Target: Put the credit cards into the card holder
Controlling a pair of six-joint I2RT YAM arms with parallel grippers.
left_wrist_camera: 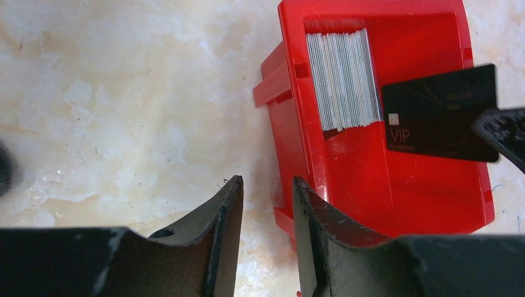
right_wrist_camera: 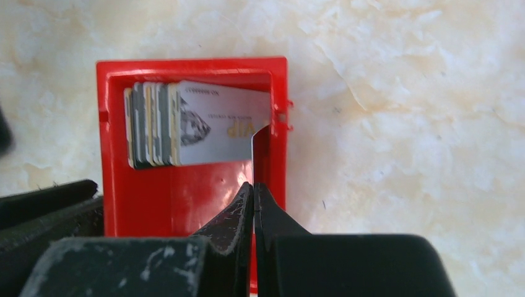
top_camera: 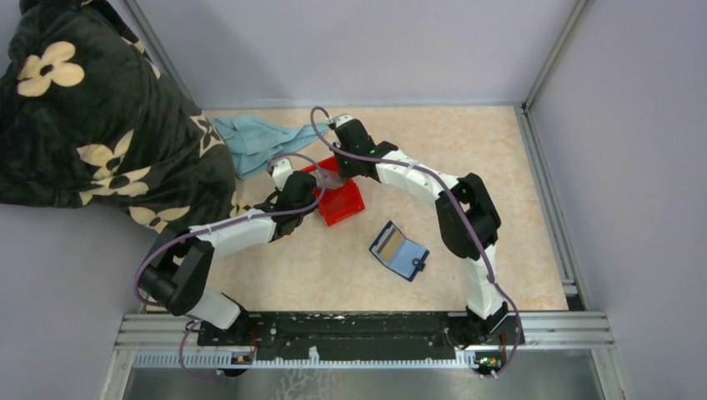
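A black VIP card (left_wrist_camera: 430,114) is pinched by its edge in my right gripper, which is shut on it. In the right wrist view the card (right_wrist_camera: 254,154) shows nearly edge-on, over the red box (right_wrist_camera: 278,80). Several cards (right_wrist_camera: 148,124) stay packed upright at one end of that box, and a silver card (right_wrist_camera: 216,120) leans beside them. My left gripper stands open by the box's outer wall, nothing between its fingers. The card holder (top_camera: 400,252), blue-grey with a dark edge, lies open on the table, away from both grippers.
At the back left lies a light-blue cloth (top_camera: 258,140). A dark flowered blanket (top_camera: 108,125) covers the left side. The table (top_camera: 500,200) is bare on the right and around the card holder.
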